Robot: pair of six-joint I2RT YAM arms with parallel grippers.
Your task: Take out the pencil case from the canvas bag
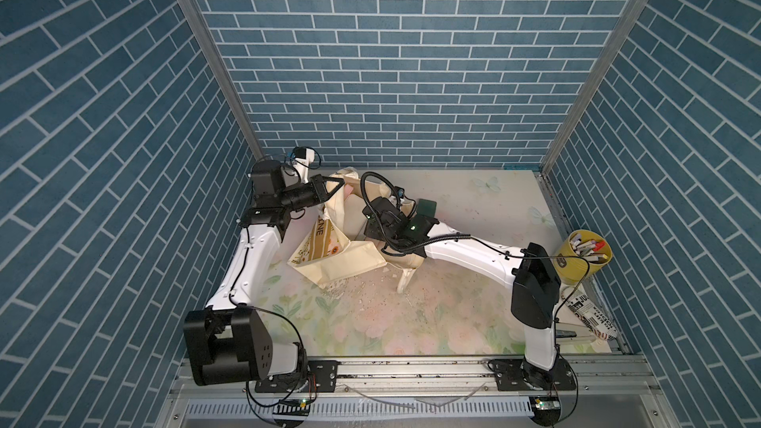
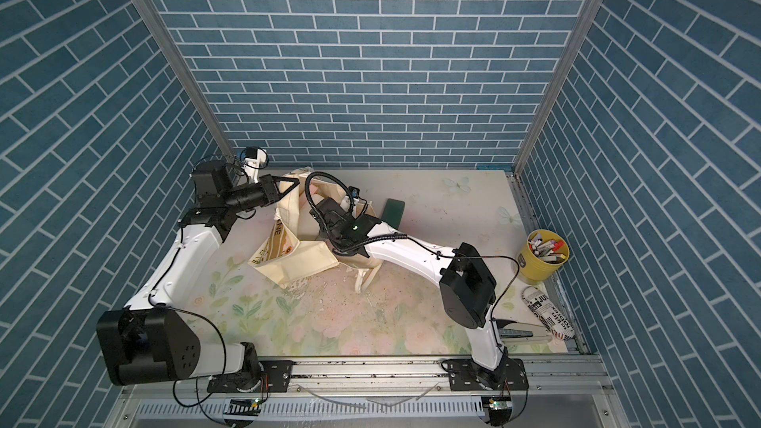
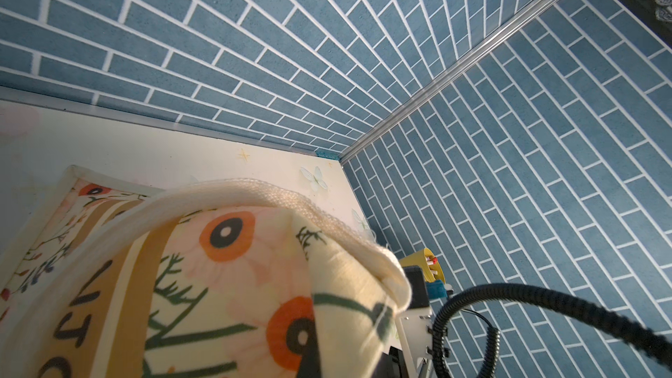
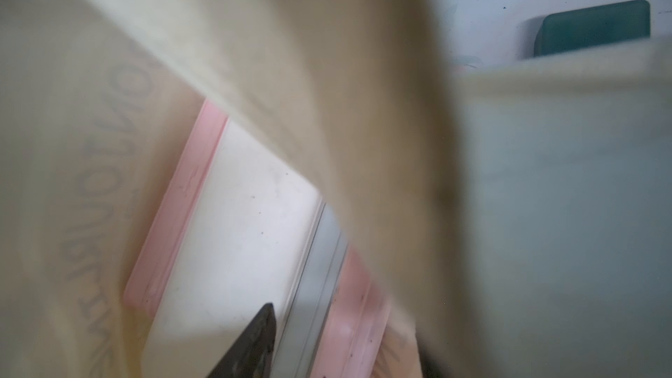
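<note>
The cream canvas bag point(image 1: 337, 261) with floral print point(image 3: 224, 234) lies on the table. My left gripper point(image 1: 336, 185) point(image 2: 291, 186) is shut at the bag's upper left edge, with the cloth at its tips. My right gripper is open, reaching into the bag's mouth, mostly hidden in the top views. In the right wrist view its fingers are over a pencil case point(image 4: 231, 224) with white and pink parts and a grey strip, partly covered by a fold of cloth.
A dark green object point(image 4: 588, 28) lies to the right of the bag. A yellow cup of pens point(image 2: 535, 265), a patterned pouch point(image 2: 547, 309) and a grey tool stand at the right edge. The back right of the table is clear.
</note>
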